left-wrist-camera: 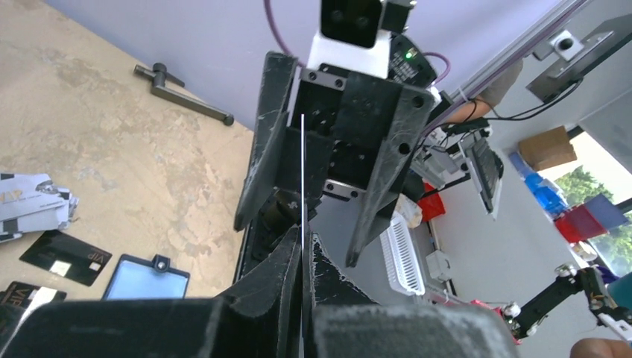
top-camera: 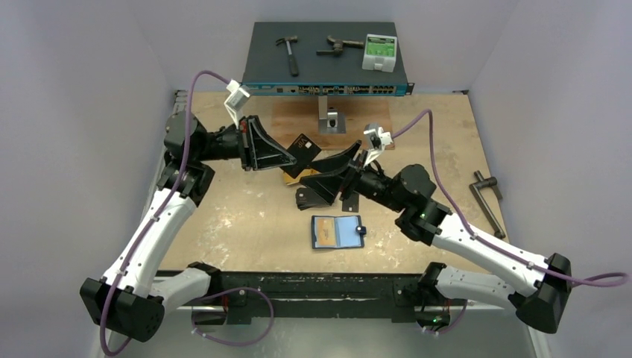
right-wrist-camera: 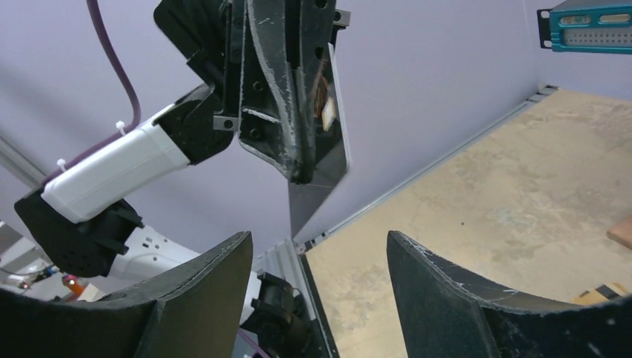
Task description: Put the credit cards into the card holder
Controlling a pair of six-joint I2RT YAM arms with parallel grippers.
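Observation:
A black card [top-camera: 303, 151] with a chip sticks out from my left gripper [top-camera: 291, 160], which is shut on its edge. In the left wrist view that card [left-wrist-camera: 302, 171] shows edge-on as a thin line. Facing it, my right gripper [top-camera: 337, 173] stands open, and nothing lies between its fingers. In the right wrist view the held card [right-wrist-camera: 328, 149] hangs beyond the fingertips, apart from them. The card holder [top-camera: 349, 231] lies spread near the table's front. Behind it are a pile of black cards [top-camera: 309, 198] and a single card [top-camera: 350, 203], partly hidden by my right gripper.
A yellow item [top-camera: 294, 176] lies under the held card, partly covered. At the back are a wooden board [top-camera: 291, 123] and a rack unit [top-camera: 320, 60] carrying tools. A metal tool [top-camera: 488, 205] rests at the right edge. The table's left front is clear.

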